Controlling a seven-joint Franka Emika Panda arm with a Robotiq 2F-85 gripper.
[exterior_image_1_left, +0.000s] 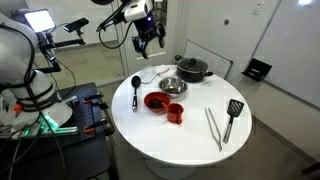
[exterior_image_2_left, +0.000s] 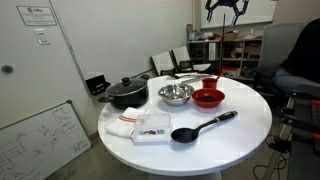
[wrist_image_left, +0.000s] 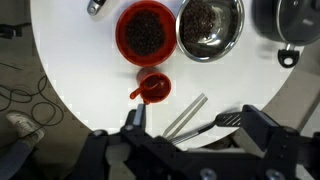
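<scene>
Empty and open, my gripper (exterior_image_1_left: 150, 45) hangs high above the far left part of the round white table; its fingers are wide apart in the wrist view. Below it in that view is a red cup (wrist_image_left: 153, 88) with a handle. A red bowl (wrist_image_left: 146, 30) with dark contents is beside the cup. A metal bowl (wrist_image_left: 208, 28), also with dark contents, sits close to the red one. The black lidded pot (exterior_image_2_left: 127, 92) stands at the table's edge. Nothing touches the gripper.
A black spatula (exterior_image_1_left: 234, 108) and tongs-like utensil (exterior_image_1_left: 213, 128) lie on one side. A black ladle (exterior_image_2_left: 205, 127), clear container (exterior_image_2_left: 153, 127) and white cloth (exterior_image_2_left: 124, 122) lie on the other. Bare tabletop shows at the front in exterior view 1.
</scene>
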